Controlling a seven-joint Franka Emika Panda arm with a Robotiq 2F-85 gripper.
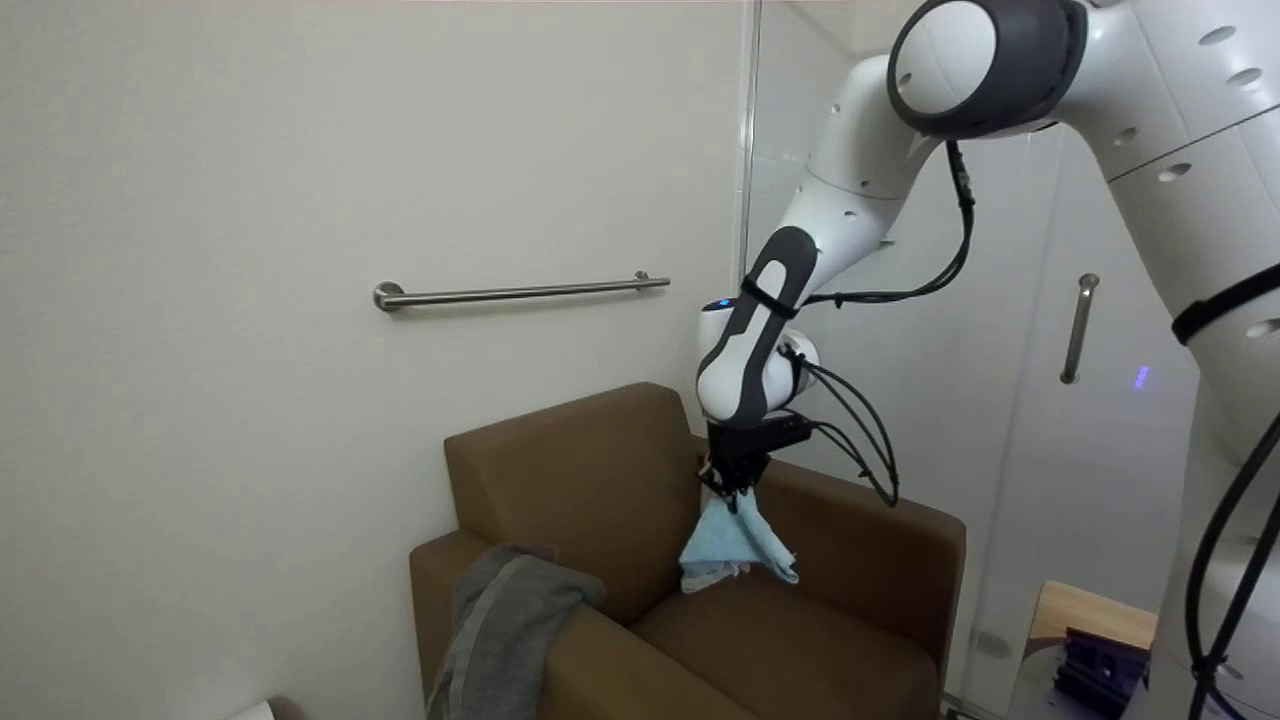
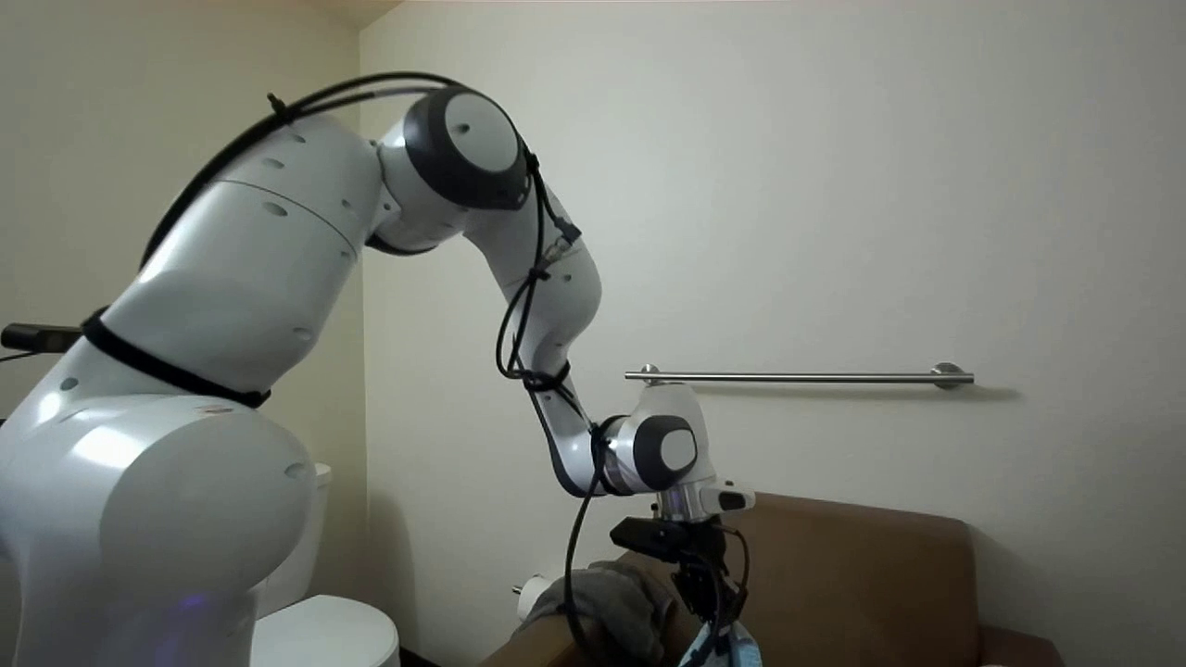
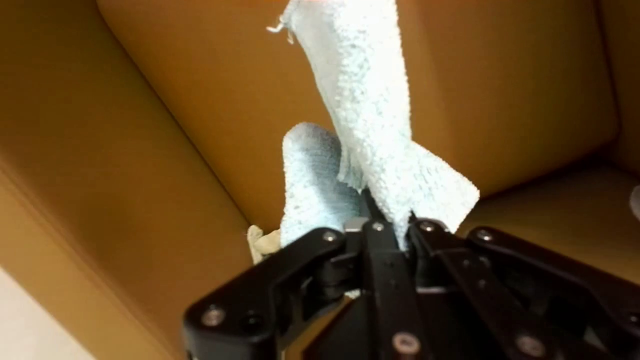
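A light blue cloth hangs in loose folds from my gripper, above the seat of the brown armchair. In the wrist view the fingers of the gripper are shut on the cloth, and its folds spread out on both sides of the fingertips. Only the top of the cloth shows at the bottom edge of exterior view 2. Whether the lowest corner touches the seat I cannot tell.
A grey towel drapes over the chair's near armrest. On the wall behind is a metal bar, empty. To the right stand a glass door with a handle and a purple object low down.
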